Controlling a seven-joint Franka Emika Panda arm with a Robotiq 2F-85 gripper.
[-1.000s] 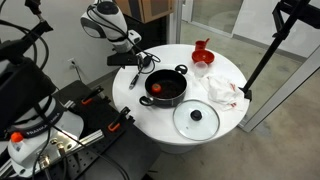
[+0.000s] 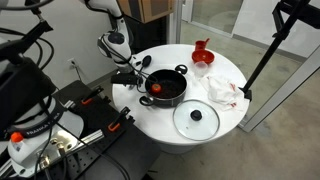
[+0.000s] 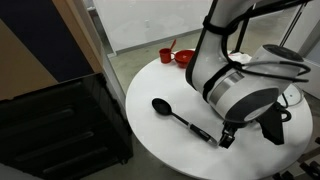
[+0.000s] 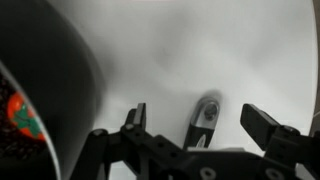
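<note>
A black ladle-like spoon [image 3: 161,105] lies on the white round table, its handle [image 3: 201,132] reaching toward my gripper [image 3: 227,138]. Seen from the wrist, the handle's end [image 4: 205,110] shows between the two spread fingers of my gripper, with nothing held. My gripper [image 2: 127,79] is low over the table, left of the black pot [image 2: 172,98]. A red tomato-like object with a green patch [image 4: 24,116] sits inside the pot [image 4: 85,90], above a dark speckled bottom. Whether the fingers touch the table cannot be made out.
A glass lid [image 2: 196,121] lies right of the pot. White cloth [image 2: 214,87] covers the table's right part. A red cup [image 2: 201,44] and a red bowl [image 2: 203,57] stand at the back. The pot wall is close beside my gripper.
My arm has come down toward the table, bringing the gripper to the spoon's handle. Pot, lid, cloth and red dishes have stayed put.
</note>
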